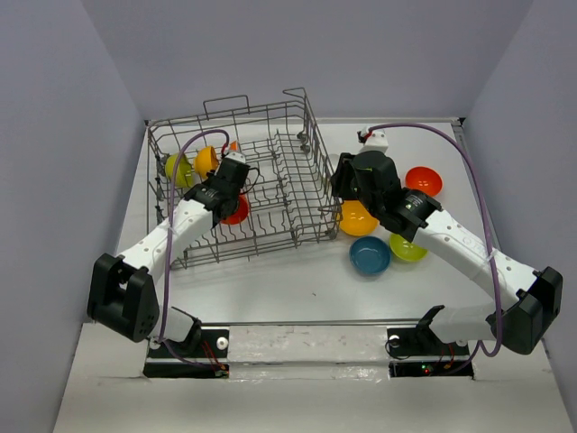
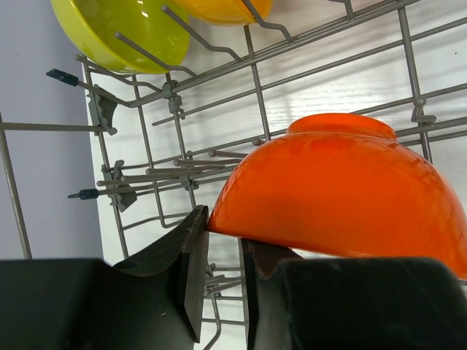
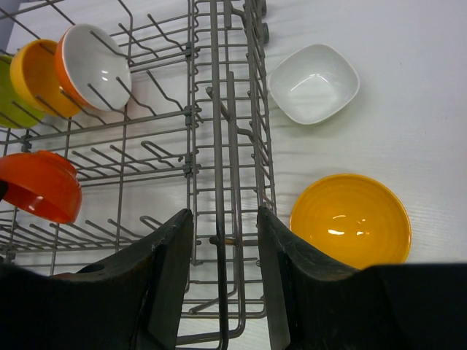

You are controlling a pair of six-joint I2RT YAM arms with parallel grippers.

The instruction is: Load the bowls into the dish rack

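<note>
The dish rack (image 1: 281,236) holds a green bowl (image 2: 117,33), a yellow bowl (image 3: 35,73) and an orange-white bowl (image 3: 93,67) among its tines. My left gripper is inside the rack at an orange-red bowl (image 2: 336,197), which is tilted on its side; one finger touches its rim, and whether it grips the bowl is unclear. My right gripper stands open over the rack's right side.
Right of the rack lie a white bowl (image 3: 314,84), a yellow bowl (image 1: 358,218), a blue bowl (image 1: 370,255), a green bowl (image 1: 407,251) and a red bowl (image 1: 423,180). The front strip of table is clear.
</note>
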